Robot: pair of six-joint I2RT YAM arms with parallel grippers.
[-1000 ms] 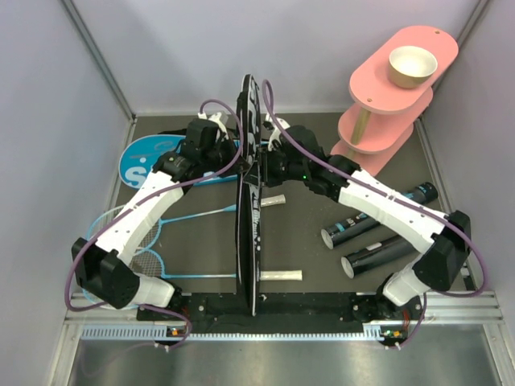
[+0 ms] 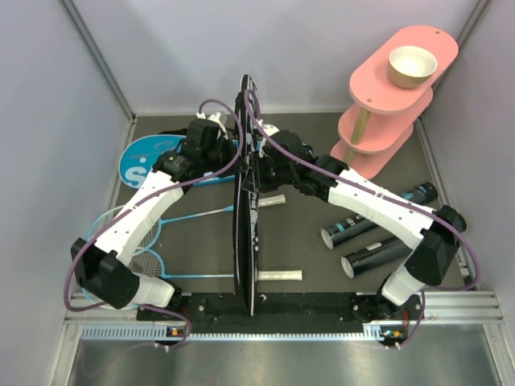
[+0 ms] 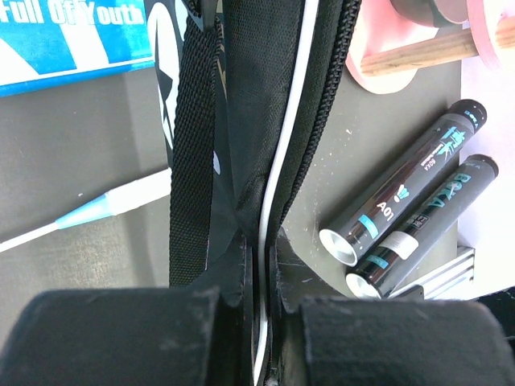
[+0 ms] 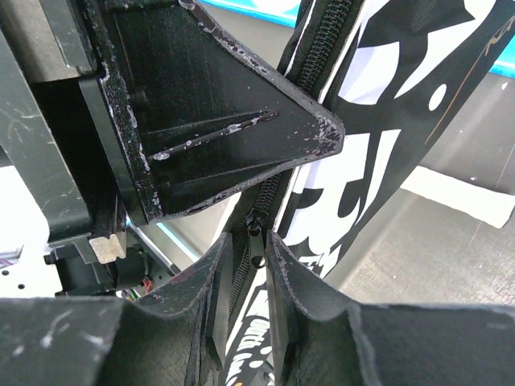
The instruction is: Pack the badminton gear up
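A long black bag with white print stands on edge in the middle of the top view. In the left wrist view my left gripper is shut on the bag's edge, beside the white piping. In the right wrist view, a dark zipper pull lies on the bag's zipper, between the slightly parted fingertips of my right gripper. Whether they touch the pull is unclear. One of the left gripper's fingers shows just above. Two light-blue rackets with white grips lie on the floor, partly hidden behind the bag.
A blue printed case lies back left, partly behind the left arm. At right are two black shuttlecock tubes, and behind them a pink tiered shelf carries a cream bowl. Bare floor lies between bag and tubes.
My right gripper has shifted left, closer in against the bag and the left gripper. The bag has shifted very slightly left; the left arm looks still.
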